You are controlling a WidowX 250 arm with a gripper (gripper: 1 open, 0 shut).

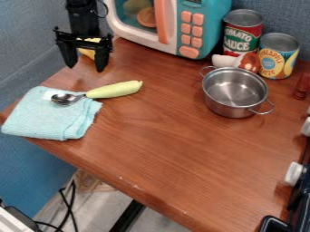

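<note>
My black gripper hangs at the back left of the table, beside the toy microwave, over a yellow object that is mostly hidden behind it; whether the fingers hold it I cannot tell. A light blue folded cloth lies at the left edge, with a spoon with a pale yellow handle resting partly on it. A steel pot stands right of centre.
The toy microwave stands at the back. A tomato sauce can, another can and small items crowd the back right. Black equipment lines the right edge. The middle and front of the table are clear.
</note>
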